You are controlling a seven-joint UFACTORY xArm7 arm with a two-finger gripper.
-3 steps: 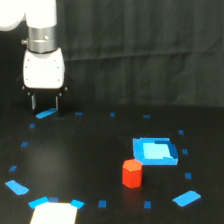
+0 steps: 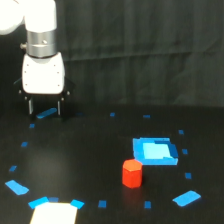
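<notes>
My gripper (image 2: 45, 107) hangs at the back left, pointing down. Its two dark fingers stand apart, open, and nothing shows between them. Far from it, right of centre and toward the front, a red block (image 2: 132, 174) stands on the black table. Just behind and to the right of the block lies a blue tray (image 2: 170, 160) with a pale light-blue inside. The block's top overlaps the tray's near left corner in the view; whether they touch I cannot tell.
A pale cream object (image 2: 53, 214) is cut off by the bottom edge at the left. Blue tape pieces, such as a strip (image 2: 187, 198) at front right, mark the table. Its middle is clear between gripper and block. A dark curtain (image 2: 140, 50) hangs behind.
The gripper has come slightly lower in the view, and its fingers look a little farther apart. Block and tray have kept their places.
</notes>
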